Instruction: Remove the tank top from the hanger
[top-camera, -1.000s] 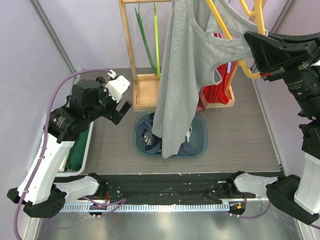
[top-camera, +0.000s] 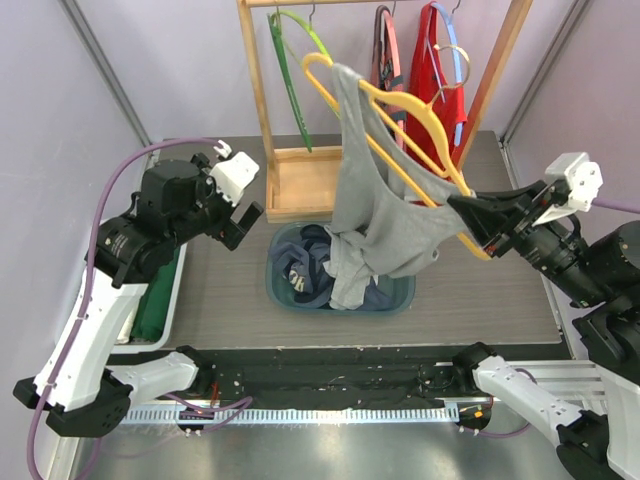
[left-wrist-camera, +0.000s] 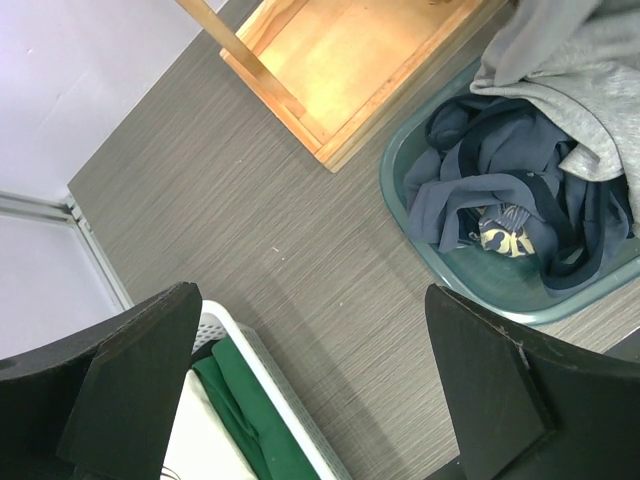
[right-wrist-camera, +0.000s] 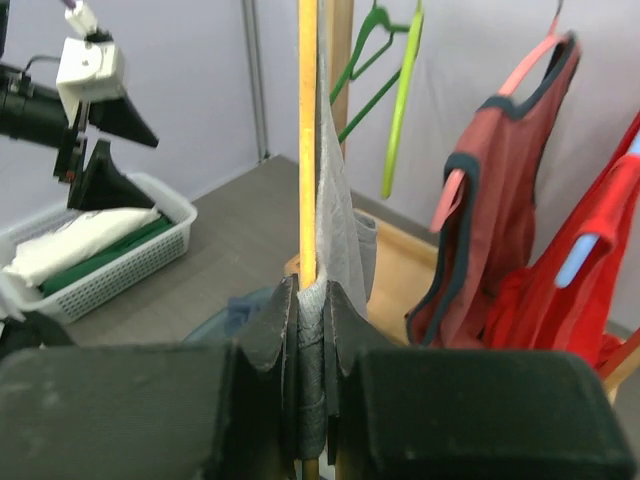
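A grey tank top (top-camera: 395, 235) hangs on a yellow hanger (top-camera: 430, 122), away from the rack and partly over the teal basin. My right gripper (top-camera: 478, 222) is shut on the hanger's end together with the tank top's strap. In the right wrist view the yellow bar (right-wrist-camera: 308, 150) and bunched grey cloth (right-wrist-camera: 312, 330) pass between its fingers. The tank top's lower end reaches down into the basin. Over at the left, my left gripper (top-camera: 240, 222) stands open and apart from the garment, with nothing between its fingers.
The teal basin (top-camera: 405, 300) holds dark blue clothes (left-wrist-camera: 490, 190). A wooden rack (top-camera: 300, 185) at the back carries green hangers (top-camera: 285, 75), a pink garment and a red one (top-camera: 428, 75). At the left a white basket (left-wrist-camera: 270, 385) contains folded cloth. Floor is clear between basket and basin.
My right gripper has come down and slightly left with the hanger and tank top, whose lower end now bunches at the basin. The green hangers have swung. The left arm stays put.
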